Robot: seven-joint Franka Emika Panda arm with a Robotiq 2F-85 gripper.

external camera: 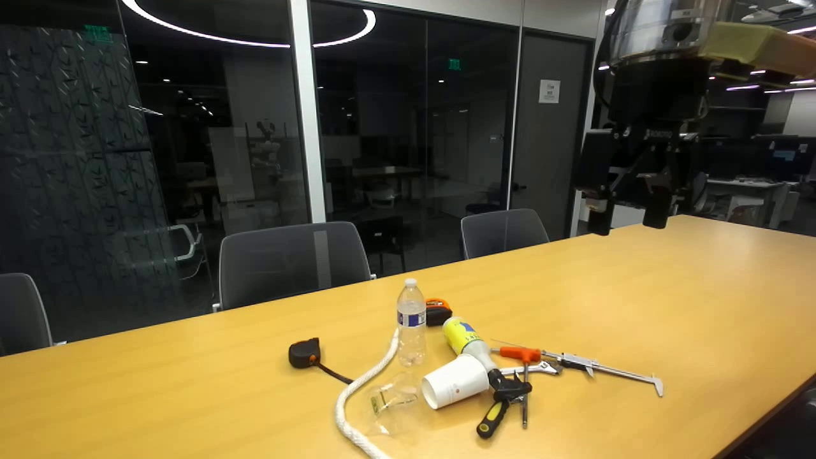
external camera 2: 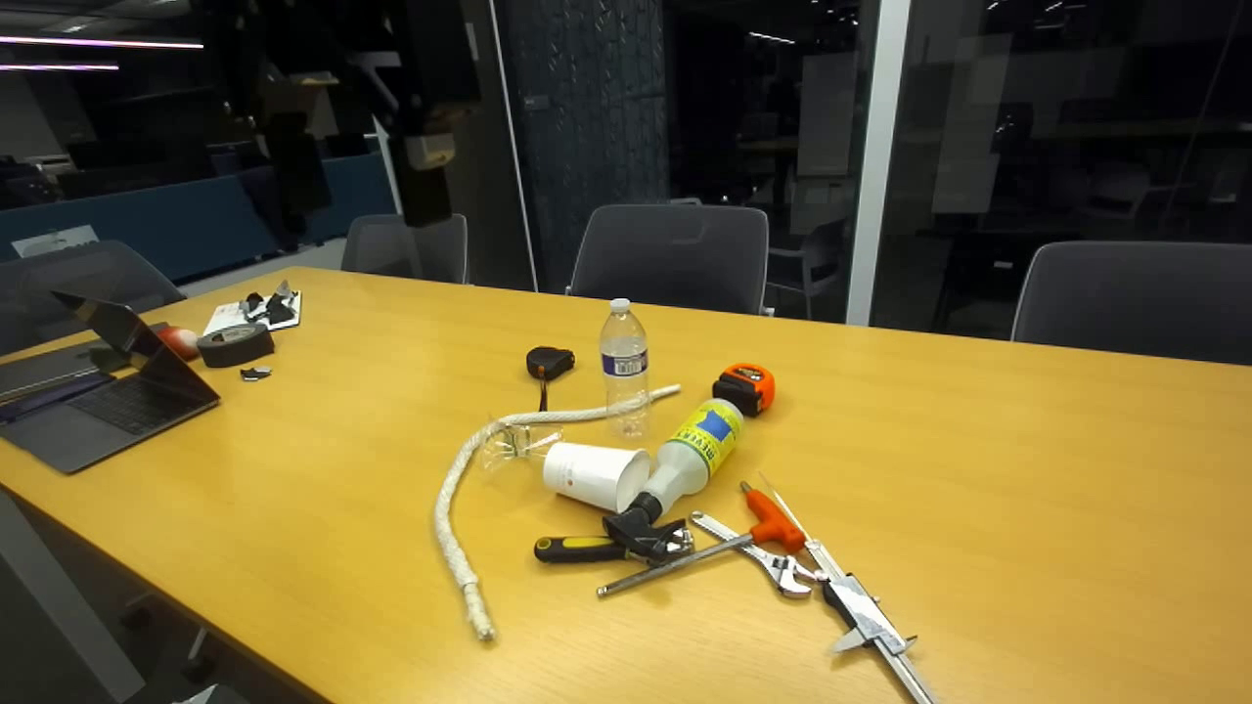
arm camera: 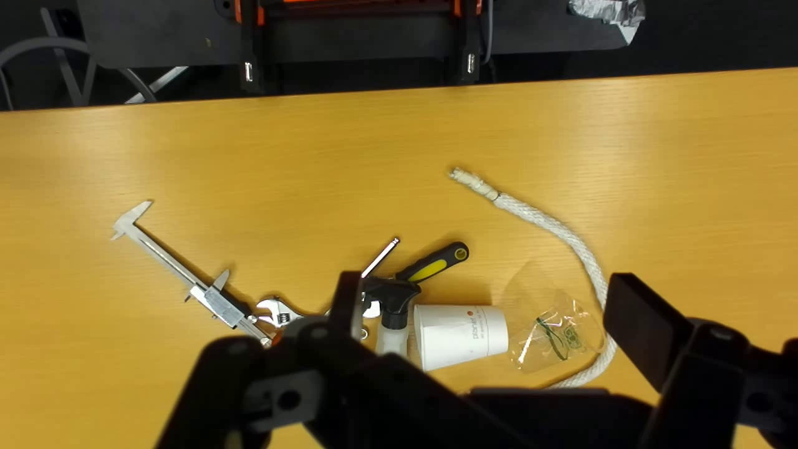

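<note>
My gripper point(external camera: 628, 221) hangs high above the table, its two fingers wide apart and nothing between them. All the objects lie well below it. A white paper cup point(external camera 2: 594, 474) rests on its side against a spray bottle point(external camera 2: 701, 445) with a yellow label, which also lies down. Behind them a clear water bottle point(external camera 2: 624, 371) stands upright. A white rope point(arm camera: 550, 224) curves around a crumpled clear plastic wrapper point(arm camera: 555, 338). In the wrist view, my gripper hides most of the spray bottle and the whole water bottle.
A yellow-black handle point(external camera 2: 583, 550), an orange T-handle tool point(external camera 2: 774, 523), an adjustable wrench point(external camera 2: 781, 574) and calipers point(external camera 2: 866, 617) lie close together. Two tape measures point(external camera 2: 549, 363) are farther back. A laptop point(external camera 2: 137, 379) sits at the far left. The table's right side point(external camera: 711, 291) is bare.
</note>
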